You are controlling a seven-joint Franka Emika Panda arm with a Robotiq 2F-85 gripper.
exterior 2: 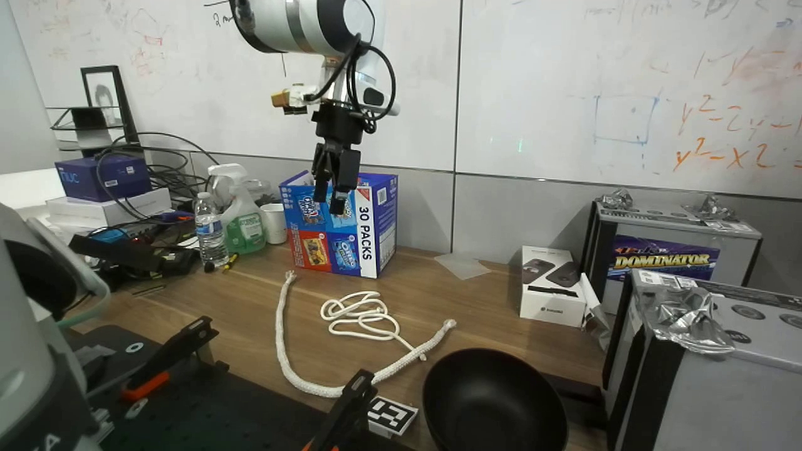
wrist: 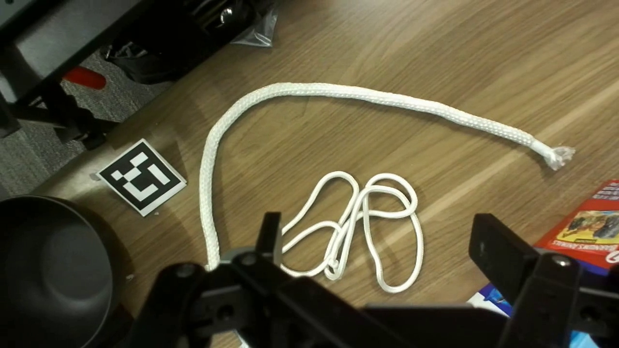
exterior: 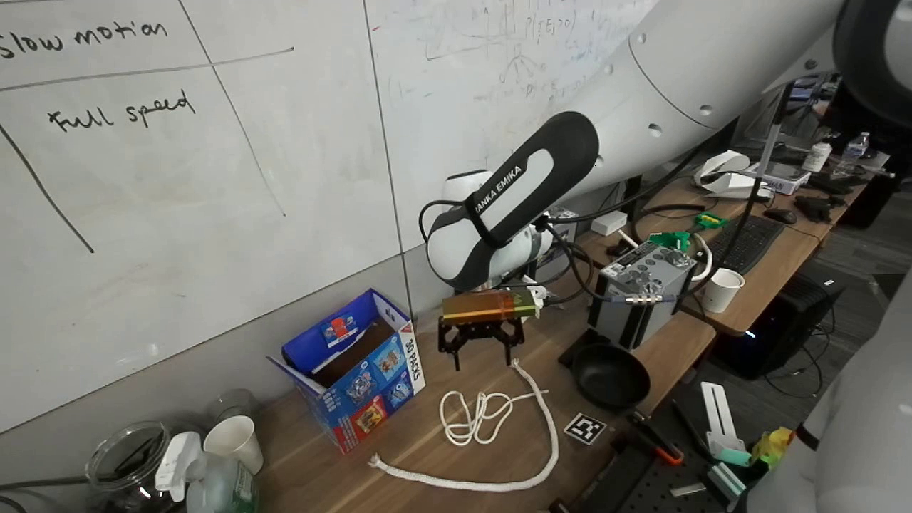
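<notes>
My gripper (exterior: 483,359) hangs in the air above the wooden table, open, with nothing between its fingers. A thick white braided rope (wrist: 348,92) lies on the table in a wide curve, one end frayed. Inside that curve rests a thinner white cord (wrist: 378,243), loosely looped; in the wrist view my left finger (wrist: 270,235) covers part of it. The blue snack box (exterior 2: 380,225), its top open, stands against the wall. In exterior view 2 the gripper (exterior 2: 331,203) appears in front of the box's upper part, well above the ropes.
A black bowl-like pan (exterior 2: 492,402) sits near the table's front edge, beside a printed marker (wrist: 142,177). A spray bottle (exterior 2: 244,214), a water bottle (exterior 2: 210,229) and a paper cup (exterior: 235,440) stand left of the box. Grey equipment boxes (exterior 2: 699,338) occupy the right.
</notes>
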